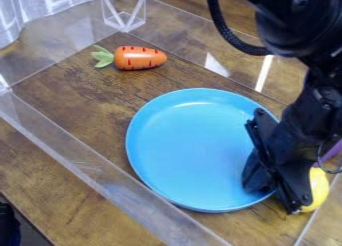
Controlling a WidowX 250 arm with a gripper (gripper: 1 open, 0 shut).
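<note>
My gripper (274, 170) is at the right, low over the right side of a round blue plate (187, 150), looking shut, with nothing seen held between its fingers. A yellow object (315, 188), likely a lemon, is partly hidden behind the gripper at the lower right. A sliver of something purple (330, 155) shows behind it at the right edge. A toy carrot (138, 58) with green leaves lies at the upper left, apart from the plate.
Clear plastic walls (40, 138) border the wooden surface (80, 105) on several sides. The wood between the carrot and the plate is clear.
</note>
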